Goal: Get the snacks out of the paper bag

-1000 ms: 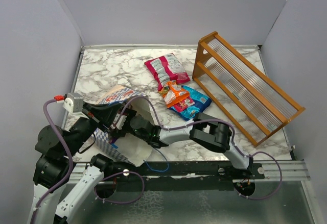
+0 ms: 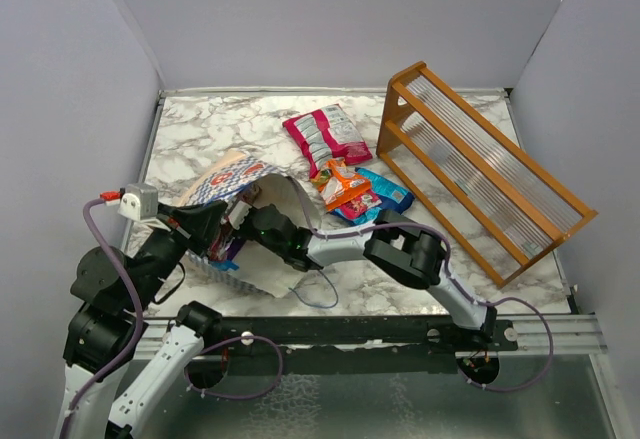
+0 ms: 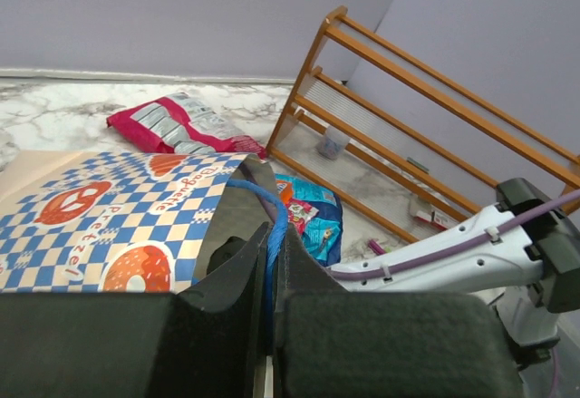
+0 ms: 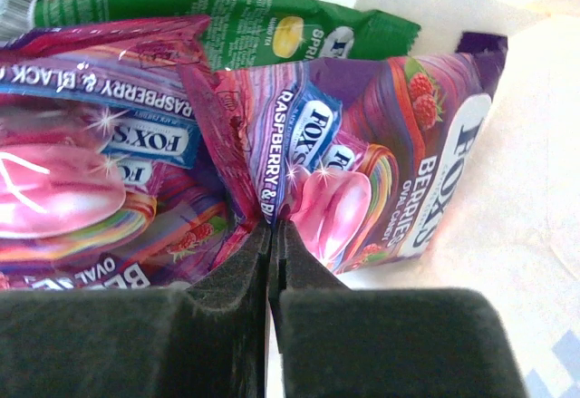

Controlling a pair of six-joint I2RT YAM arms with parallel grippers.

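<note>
The blue-checked paper bag [image 3: 91,203] lies on its side, its mouth facing right in the top view. My left gripper is shut at the bag's rim, with the blue cord handle [image 3: 270,200] running down between its fingers. Inside the bag, my right gripper is shut on a gathered edge of a purple Fox's berries candy bag [image 4: 353,171]. Another purple Fox's bag [image 4: 82,171] lies to its left, and a green snack bag [image 4: 272,26] sits behind both. From above, the right gripper's tips are hidden by the bag and the left gripper.
Outside the bag lie a pink snack bag [image 2: 328,135], an orange one [image 2: 343,187] and a blue one [image 2: 390,195]. A wooden rack [image 2: 490,174] leans along the right side. Marble table [image 2: 225,119] is clear at the back left.
The right gripper and forearm have shifted slightly up and left in the top view. The bag's mouth has opened wider and its printed top flap stands higher. The left arm has barely moved.
</note>
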